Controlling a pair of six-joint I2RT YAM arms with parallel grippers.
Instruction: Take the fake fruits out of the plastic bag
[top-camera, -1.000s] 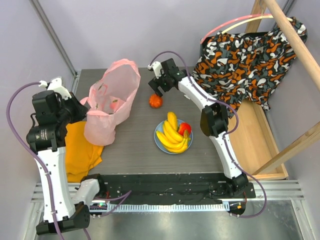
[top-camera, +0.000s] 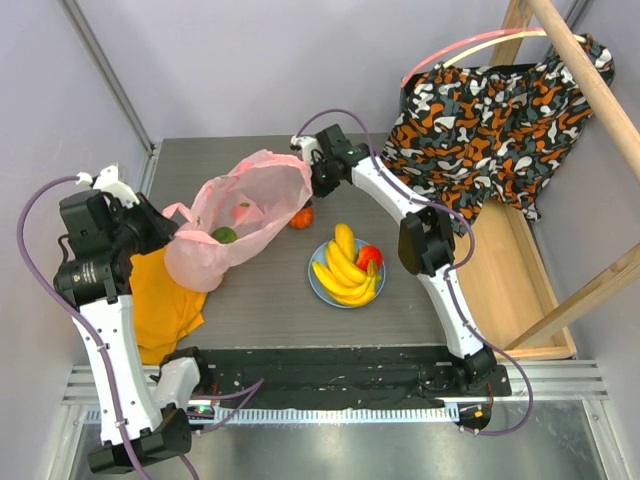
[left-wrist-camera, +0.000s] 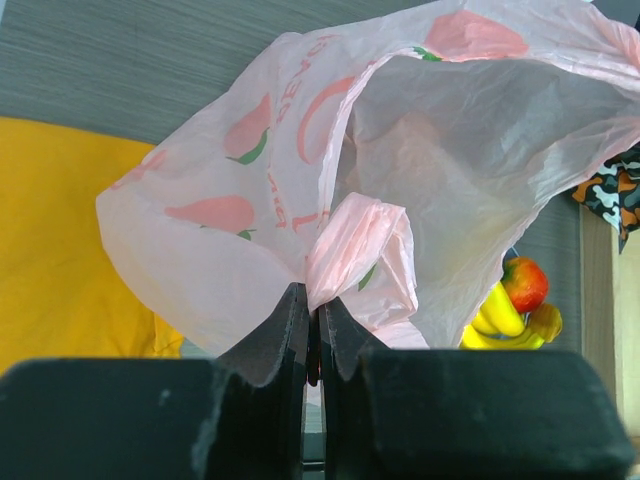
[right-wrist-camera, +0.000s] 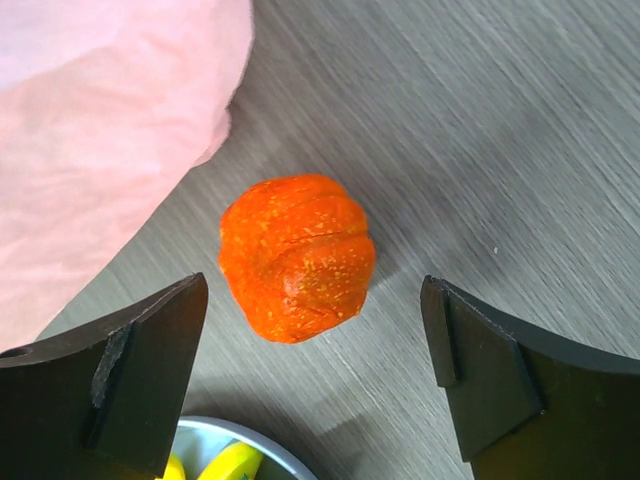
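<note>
The pinkish plastic bag (top-camera: 215, 262) gapes wide on the left half of the table. My left gripper is shut on a bunched strip of its rim or handle. Through the mouth a green fruit (top-camera: 224, 235) is visible from above; only a sliver of green shows in the left wrist view. An orange, pumpkin-like fruit (right-wrist-camera: 297, 258) lies on the tabletop outside the bag. My right gripper stands open over it, the fruit in sight between the spread fingers. From above, the bag's right edge reaches up to the right gripper and partly covers the orange fruit.
A blue bowl (top-camera: 317, 285) with bananas (top-camera: 345, 268) and a red fruit (top-camera: 368, 257) sits right of centre, nearer the front. An orange-yellow cloth (top-camera: 165, 310) lies under the left arm. At right stands a wooden frame with a camouflage bag (top-camera: 480, 130). The table's front middle is clear.
The bag's right side has spread rightward to the right gripper, and its mouth is wider. The orange fruit has shifted slightly left and frontward. Green fruit shows more inside the bag.
</note>
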